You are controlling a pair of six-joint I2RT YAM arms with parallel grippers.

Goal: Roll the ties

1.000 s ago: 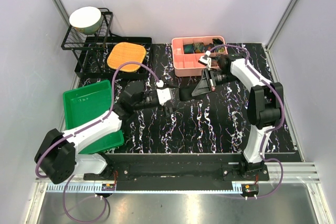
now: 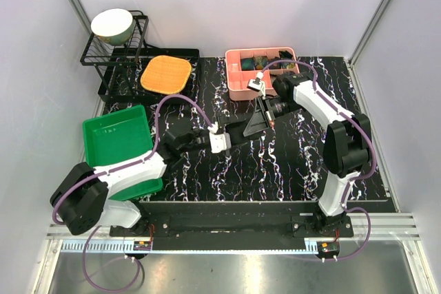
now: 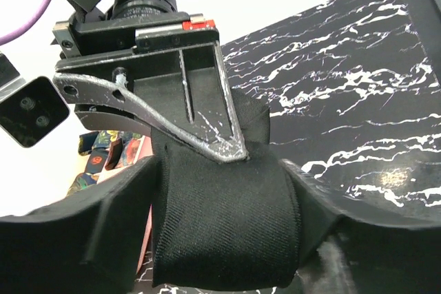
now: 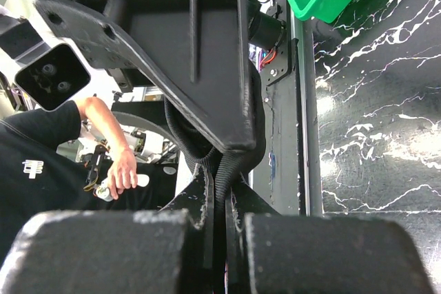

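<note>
Above the middle of the table hangs a rolled black tie (image 3: 224, 218). My right gripper (image 2: 260, 120) is shut on it; in the right wrist view its black fabric folds show between the fingers. My left gripper (image 2: 233, 132) has come up to the roll from the left, its fingers on either side of it, low and blurred in the left wrist view. Whether they grip the tie is hard to tell.
A pink divided box (image 2: 242, 84) with rolled ties stands at the back. A green tray (image 2: 114, 142) lies at left, a black rack with an orange board (image 2: 165, 74) behind it. The front middle table is clear.
My left gripper has moved right onto the black roll. My right gripper, holding the roll, has shifted slightly left.
</note>
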